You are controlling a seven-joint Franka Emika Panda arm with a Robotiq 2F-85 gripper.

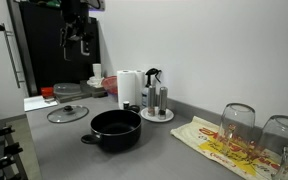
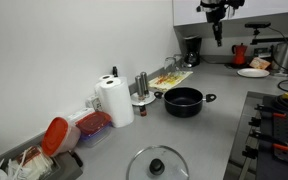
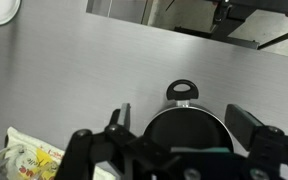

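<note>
A black two-handled pot (image 1: 116, 129) stands uncovered on the grey table. In the second exterior view the pot (image 2: 184, 101) lies right of the paper towels, and a glass lid (image 2: 156, 166) with a black knob rests apart from it in front. My gripper is open high above the table, its fingers spread to either side of the pot in the wrist view. Nothing shows between them. The lower part of the pot is hidden there behind the gripper.
Paper towels (image 1: 131, 86) and a plate with bottles (image 1: 157, 113) stand behind the pot. Upturned glass jars (image 1: 237, 126) rest on a patterned cloth (image 1: 198, 138) to the right. Bare table lies around the pot's front.
</note>
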